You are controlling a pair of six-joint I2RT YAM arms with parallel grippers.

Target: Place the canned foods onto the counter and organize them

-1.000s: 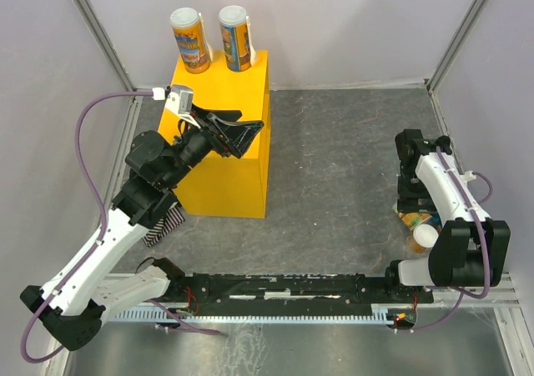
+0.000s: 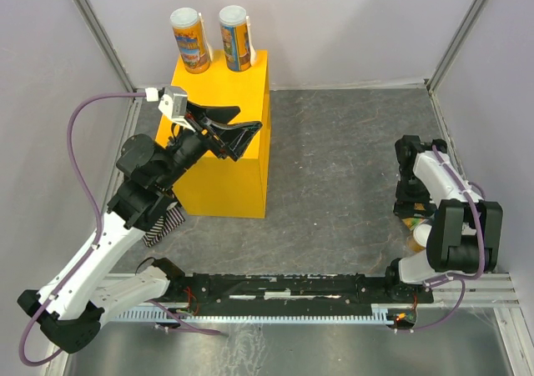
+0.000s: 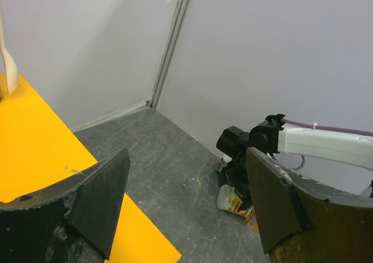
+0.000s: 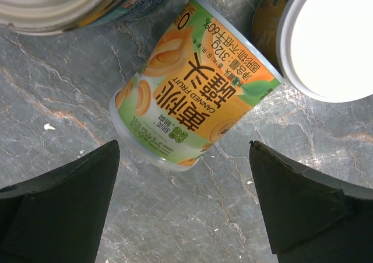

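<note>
A fruit can with an orange and green label (image 4: 192,85) lies on its side on the grey counter (image 2: 334,184). My right gripper is open above the can's near end, its fingers spread on either side without touching it. Another can with a white lid (image 4: 329,41) stands beside it, and part of a metal-topped can (image 4: 52,6) shows at upper left. Two orange-labelled jars (image 2: 191,41) (image 2: 237,38) stand on the yellow box (image 2: 219,188). Over that box's right edge hangs my left gripper (image 2: 250,119), partly open and empty between its fingers.
Striped cloth (image 2: 164,226) lies at the foot of the yellow box. White walls (image 2: 350,26) close in the back and sides. The counter's middle is bare, while the cans crowd against the right side.
My right arm has shifted slightly, its gripper moving a little down toward the cans. The left arm has moved only slightly; the jars on the box are unmoved.
</note>
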